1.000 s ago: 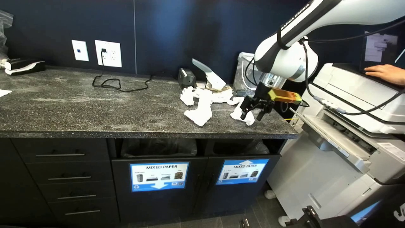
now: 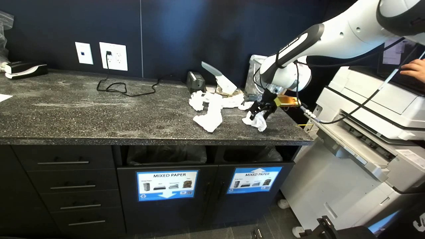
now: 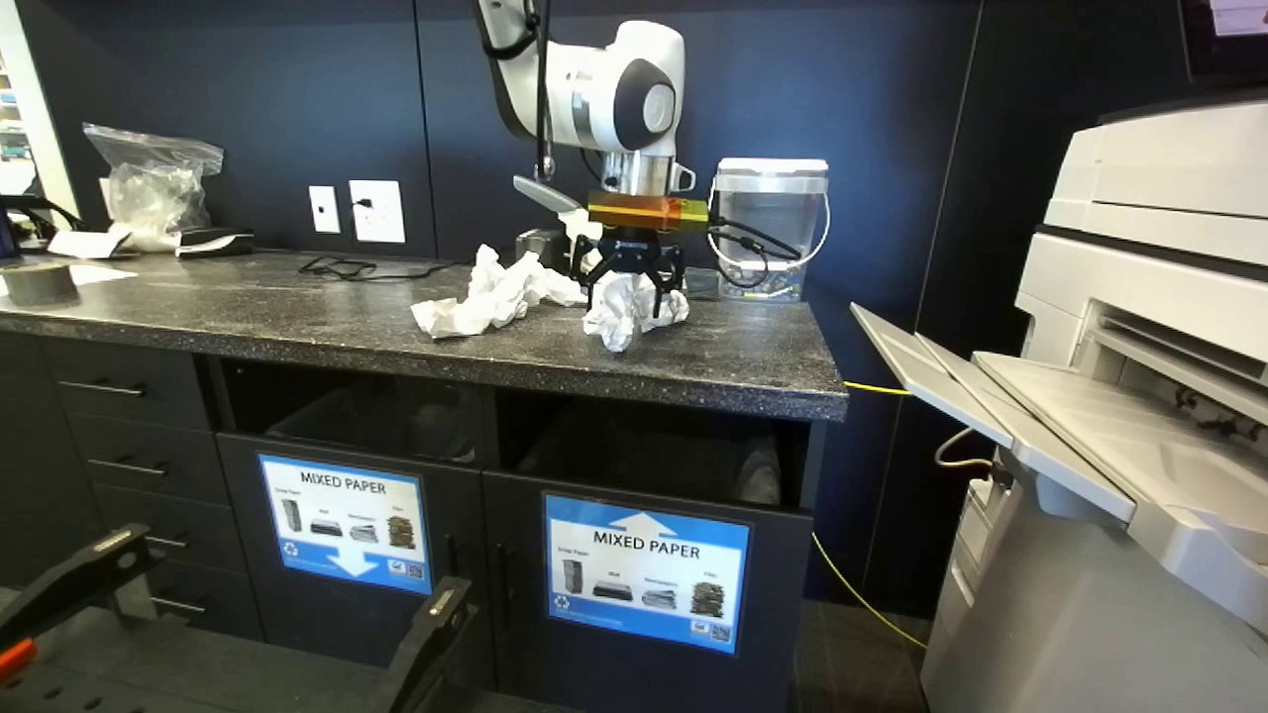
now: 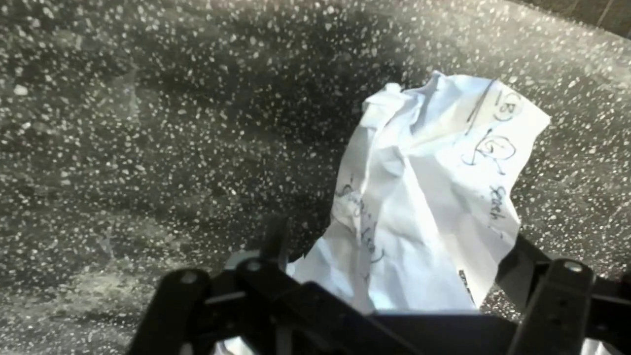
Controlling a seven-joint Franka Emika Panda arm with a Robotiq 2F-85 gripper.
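A crumpled white paper (image 2: 258, 121) lies on the right part of the dark speckled counter, close to its front edge. My gripper (image 3: 626, 303) is open and low over this paper, one finger on either side of it. In the wrist view the paper (image 4: 426, 195) shows handwriting and rises between the dark fingers, its lower part hidden behind the gripper. More crumpled white paper (image 2: 211, 115) lies to the left, spread in a loose heap, apart from the gripper.
Behind the papers stand a stapler-like tool (image 2: 223, 81) and a small black box (image 2: 196, 81). A clear bucket (image 3: 773, 226) is at the back right. Two bin openings (image 2: 167, 154) sit beneath the counter edge. The counter's left-middle is mostly clear.
My gripper has moved left and down, from above the right side of the paper to around it. The papers look unmoved. A hand at the right edge has shifted.
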